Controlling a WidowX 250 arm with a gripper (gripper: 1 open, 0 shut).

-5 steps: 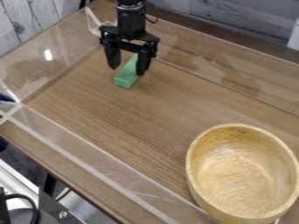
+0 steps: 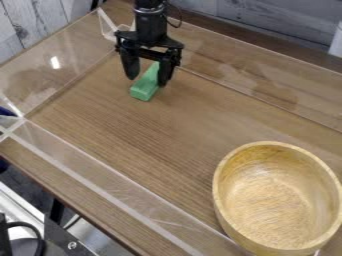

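My gripper [image 2: 148, 62] hangs at the top middle of the camera view, a black body with two dark fingers spread to either side of a green object [image 2: 143, 90]. The green object lies tilted on the wooden table, partly hidden behind the gripper's right finger. Whether the fingers touch it I cannot tell.
A large beige round bowl [image 2: 274, 195] stands at the lower right. The wooden table [image 2: 134, 150] is clear in the middle and left. Dark cables lie at the lower left corner, beyond the table's edge. A white wall is at the top right.
The gripper has shifted slightly over the last second, with small changes in its fingers' position around the green object. The bowl is unchanged.
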